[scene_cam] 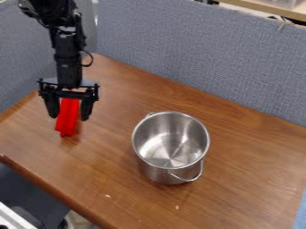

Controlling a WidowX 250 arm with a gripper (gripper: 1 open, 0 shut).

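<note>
A red block [67, 123] lies on the wooden table at the left. My black gripper [70, 103] is down over its far end, with a finger on either side. Whether the fingers touch or squeeze the block is too small to tell. A steel pot [170, 143] with two handles stands upright to the right of the block, apart from it.
Bare table [245, 170] lies right of the pot and behind it. Grey padded panels [198, 49] border the back and left. The table's front-left edge runs well clear of the block, with bare table between them.
</note>
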